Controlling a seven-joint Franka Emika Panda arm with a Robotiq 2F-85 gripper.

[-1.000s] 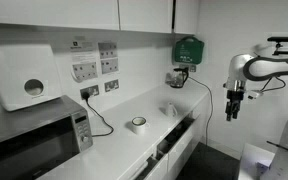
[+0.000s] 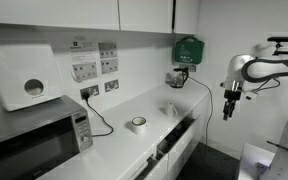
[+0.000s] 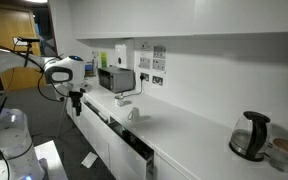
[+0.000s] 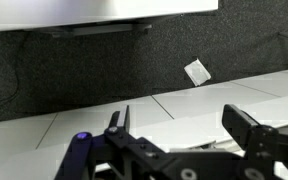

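Observation:
My gripper [image 2: 227, 113] hangs over the floor at the far right, away from the counter. In exterior view 2 the gripper [image 3: 76, 108] is at the left, in front of the white cabinets. The wrist view shows its fingers [image 4: 244, 128] spread wide, with nothing between them. A drawer [image 3: 137, 156] stands pulled out below the counter. On the counter are a white mug [image 2: 138, 125] and a pale pitcher-like item [image 2: 170, 109]. In the wrist view a small white flat piece [image 4: 197, 72] lies on the dark floor.
A microwave [image 2: 44, 135] occupies one end of the white counter [image 3: 189, 140]. A kettle [image 3: 249, 135] and a glass pot [image 3: 283, 153] stand at the other end. Overhead cabinets [image 3: 204, 30] run above. Counter space between mug and kettle is mostly free.
The gripper has shifted slightly left and tilted in exterior view 1. The counter items and the pulled-out drawer look unchanged.

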